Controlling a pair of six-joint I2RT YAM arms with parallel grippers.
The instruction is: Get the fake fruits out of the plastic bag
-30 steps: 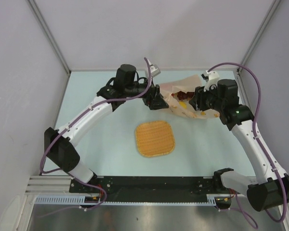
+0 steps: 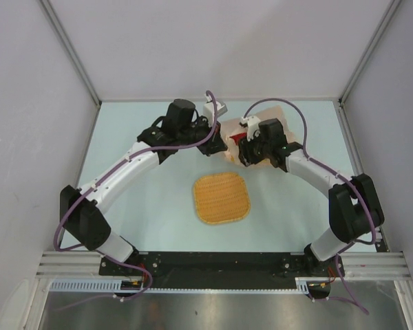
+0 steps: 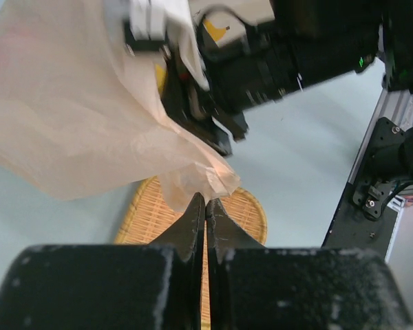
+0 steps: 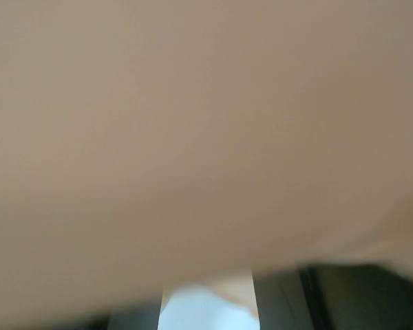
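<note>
The pale, translucent plastic bag lies at the back of the table, its mouth facing forward. A red fruit shows inside it, and a bit of yellow appears past the bag in the left wrist view. My left gripper is shut on the corner of the bag's edge. At the bag's mouth, the right gripper reaches in from the right. Between its dark fingers a gap shows. Blurred bag film covers most of the right wrist view, hiding what lies ahead of the fingertips.
In front of the bag sits an empty woven basket. The pale blue-green table is clear on the left and at the front right. Both arms stand close together at the bag's mouth.
My right gripper has moved left and inward to the bag's mouth, near the left gripper. The bag's film has shifted left with it. The left arm has moved only slightly.
</note>
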